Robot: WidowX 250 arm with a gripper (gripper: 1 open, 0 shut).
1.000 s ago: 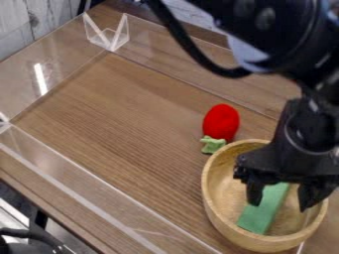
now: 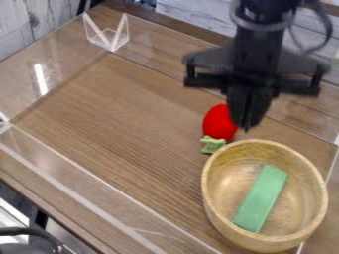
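Note:
My gripper [image 2: 255, 89] is raised over the back right of the table, large and dark, its lower parts blurred; whether it is open or shut is unclear. A wooden bowl [image 2: 223, 190] at the front right holds a green block [image 2: 261, 198], with nothing else visible in it. Just behind the bowl lie a red object [image 2: 219, 122] and a small light-green piece [image 2: 212, 145], partly under the gripper's outline in the view.
A clear V-shaped plastic piece [image 2: 107, 33] stands at the back left. The left and middle of the wooden table [image 2: 106, 129] are clear. A dark cable-like shape lies at the bottom left corner.
My gripper has risen up and back out of the bowl, leaving the green block lying uncovered in it.

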